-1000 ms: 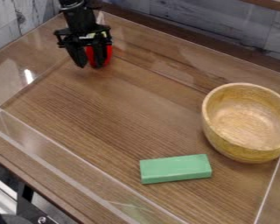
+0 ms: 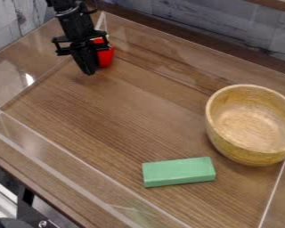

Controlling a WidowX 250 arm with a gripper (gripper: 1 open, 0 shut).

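Observation:
My black gripper (image 2: 81, 59) is at the upper left of the camera view, low over the wooden table. A red object (image 2: 104, 55) sits just to its right, partly behind it. The fingers look close together; whether anything is between them is unclear at this size.
A tan round bowl (image 2: 248, 126) sits at the right. A green rectangular block (image 2: 178, 171) lies at the lower right. The middle and lower left of the wooden table (image 2: 109, 125) are clear. A pale wall or edge runs along the left.
My gripper has shifted a little to the left, and the red object is in about the same place. The bowl and green block have not moved.

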